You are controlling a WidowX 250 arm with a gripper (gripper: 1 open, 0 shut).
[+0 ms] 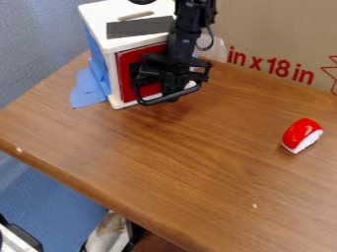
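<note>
The black robot gripper [168, 84] is low in front of a white box [105, 22] with a red front panel [130, 60], at the top centre of the view. Its dark frame overlaps the red panel and hides part of it; whether the fingers are open or shut on anything cannot be made out. A red and white rounded object [302, 134] lies alone on the wooden table [158, 177] at the right.
A blue cloth [87, 93] lies by the box's left side. A cardboard panel [277, 34] stands behind. The middle and front of the table are clear. The table's left edge drops to a blue floor.
</note>
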